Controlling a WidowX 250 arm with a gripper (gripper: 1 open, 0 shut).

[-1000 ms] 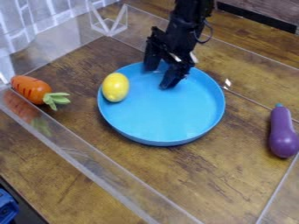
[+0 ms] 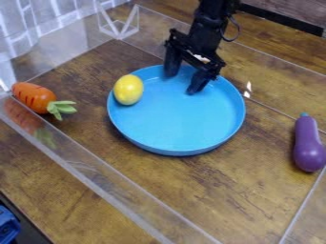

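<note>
My black gripper point(image 2: 192, 69) reaches down from the top centre over the back part of a round blue plate point(image 2: 176, 119). A yellow egg-shaped object point(image 2: 128, 90) rests on the plate's left side, apart from the gripper. The gripper's dark fingers are low at the rim; whether anything is between them is unclear.
An orange carrot with green top point(image 2: 38, 98) lies left of the plate, a purple eggplant point(image 2: 307, 145) on the right. A clear plastic strip runs diagonally at lower left, with a dark blue object point(image 2: 10, 229) in the corner. The wooden table point(image 2: 192, 200) is bare in front.
The gripper has shifted slightly toward the back and right over the plate. The carrot and eggplant look unmoved; the yellow object has shifted slightly toward the back.
</note>
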